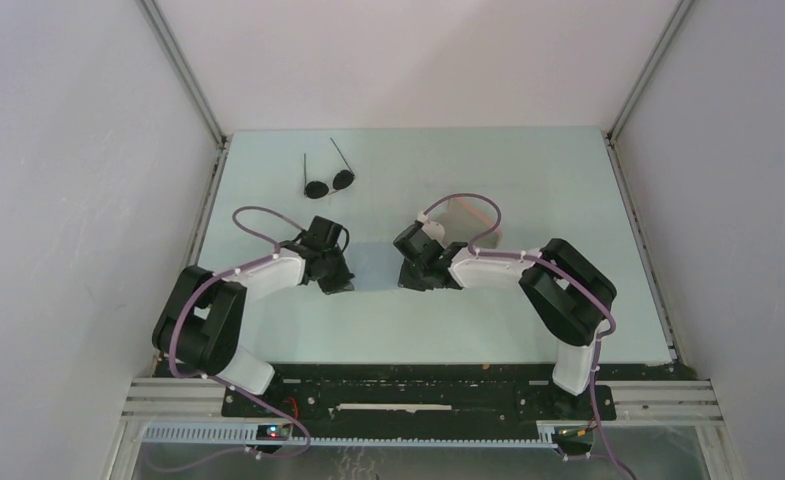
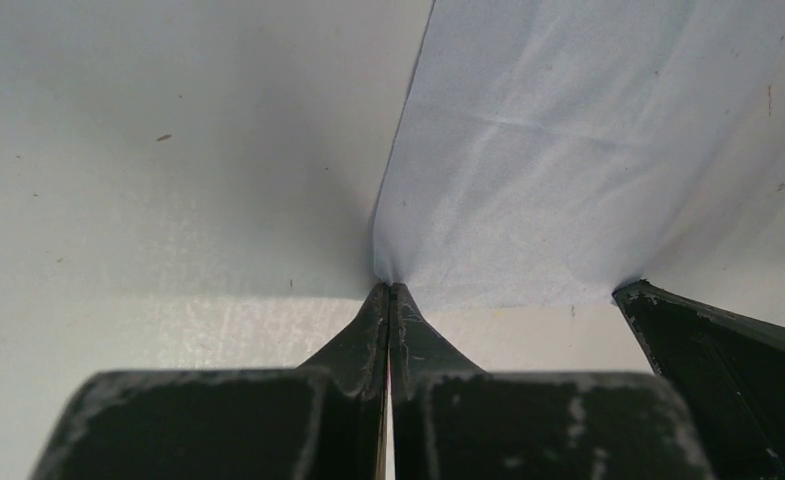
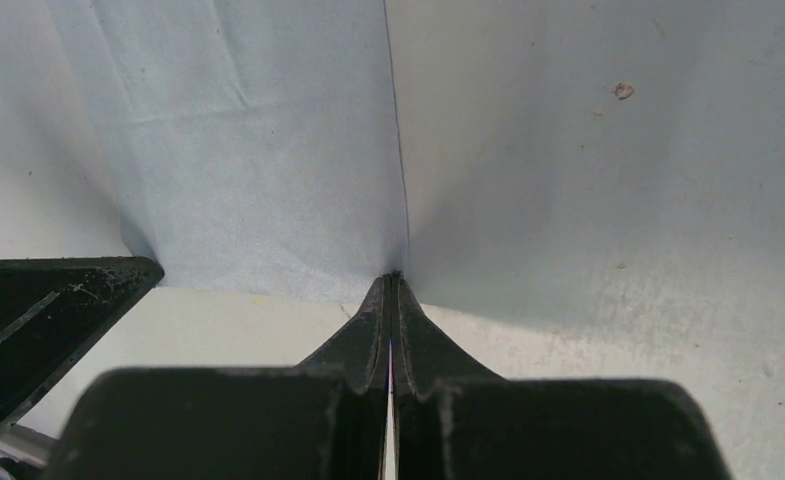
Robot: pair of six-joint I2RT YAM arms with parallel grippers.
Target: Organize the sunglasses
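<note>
Dark-lensed sunglasses [image 1: 330, 187] lie at the back left of the table, arms unfolded and pointing away. A small light-blue cloth [image 1: 375, 267] is spread out between the two grippers. My left gripper is shut, with the cloth's near left corner drawn into its fingertips. My right gripper is shut at the near right corner. That corner meets the fingertips, but I cannot tell whether any cloth is pinched there. Soft creases run through the cloth [image 3: 268, 180] in the wrist views.
Behind the right gripper sits a beige case or box [image 1: 468, 220] with an orange-pink edge, partly hidden by the arm and its cable. Bare table [image 1: 538, 175] extends across the back right, and the front strip is also clear.
</note>
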